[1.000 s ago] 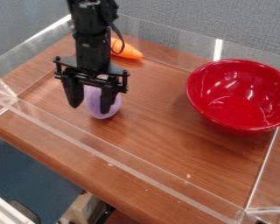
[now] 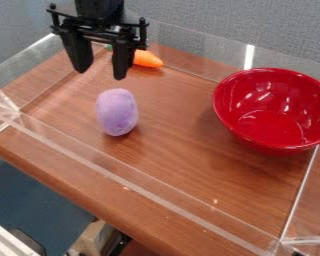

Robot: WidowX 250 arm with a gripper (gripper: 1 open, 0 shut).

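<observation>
My black gripper (image 2: pixel 101 62) is raised at the top left, its two fingers apart with nothing between them. Below it a round light-purple ball (image 2: pixel 117 113) rests on the wooden surface. An orange carrot (image 2: pixel 148 59) lies behind the gripper to the right, partly hidden by it. A glossy red bowl (image 2: pixel 272 109) sits at the right, empty.
Clear low walls (image 2: pixel 163 192) edge the wooden work area (image 2: pixel 196 180) on its sides. The middle and front of the surface are bare. A grey wall is at the back.
My gripper has risen up and slightly back, away from the purple object, which is now uncovered and remains on the surface in about the same place.
</observation>
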